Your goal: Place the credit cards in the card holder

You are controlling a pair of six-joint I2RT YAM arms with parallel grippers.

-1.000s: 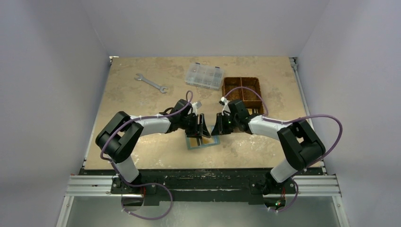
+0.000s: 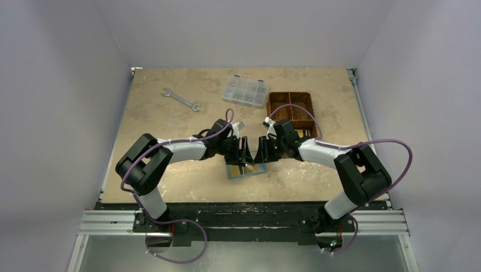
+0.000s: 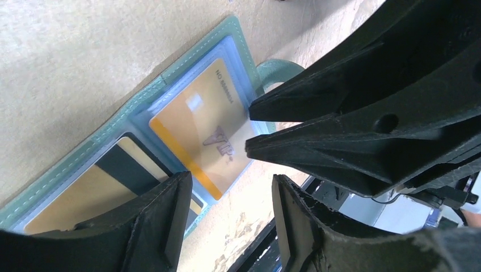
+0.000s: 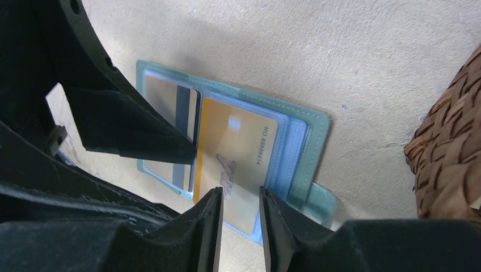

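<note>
The open card holder [image 4: 317, 130], teal-edged with blue pockets, lies on the table. A tan card with a yellow stripe [image 4: 238, 147] lies flat in its right-hand pocket, close to the pocket's right edge. The left pocket contains a tan card with a dark band [image 3: 85, 195], partly hidden by a finger in the left wrist view. Over the holder, my left gripper is open, with its fingertips apart around the middle of the holder. My right gripper stands slightly open above the right-hand card, its fingers holding nothing.
A brown woven basket [image 4: 454, 141] with compartments stands right of the holder and extends behind the right arm. A clear plastic box [image 2: 245, 90] and a wrench [image 2: 180, 98] lie farther back. Both grippers are very close together. Table front left is clear.
The striped card sits further right in its pocket, with a narrower blue strip beside it. The left gripper and holder have shifted slightly right.
</note>
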